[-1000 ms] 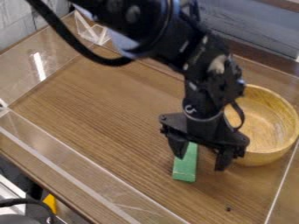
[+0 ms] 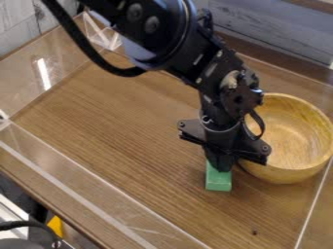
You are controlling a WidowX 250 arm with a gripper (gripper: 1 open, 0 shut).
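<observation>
A black robot gripper (image 2: pixel 224 156) reaches down from the top, its fingertips drawn together over the upper end of a green block (image 2: pixel 219 180) on the wooden table. The fingers hide that end, and whether they grip it is not clear. A tan bowl (image 2: pixel 297 131) stands just right of the gripper, partly behind it.
The wooden table (image 2: pixel 97 126) is bare to the left. A white wall runs along the back, a clear edge at the left, and a small yellow object (image 2: pixel 55 226) with dark cabling lies off the near-left edge.
The gripper has narrowed and moved over the green block's upper end. The block has shifted slightly right and up in the view.
</observation>
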